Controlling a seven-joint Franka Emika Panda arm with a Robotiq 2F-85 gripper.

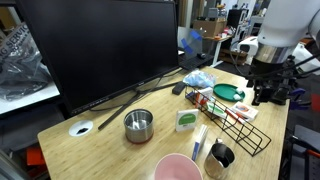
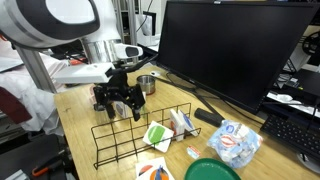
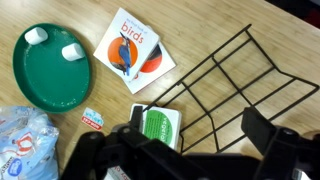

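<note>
My gripper stands open above the table, its dark fingers apart with nothing held between them. Below it in the wrist view lies a black wire rack (image 3: 212,108). In exterior view 2 the gripper (image 2: 122,107) hangs over the near end of that rack (image 2: 140,142). A small book marked "birds" (image 3: 126,43) lies beside the rack, on top of another orange-and-white item. A white and green box (image 3: 160,124) sits at the rack's edge, partly hidden by a finger.
A green plate (image 3: 50,75) holds two small white pieces. Nearby is a plastic bag (image 3: 28,142). Toward the other side stand a metal pot (image 1: 139,125), a pink bowl (image 1: 178,167) and a metal cup (image 1: 219,158). The large monitor (image 1: 110,50) borders the table's back.
</note>
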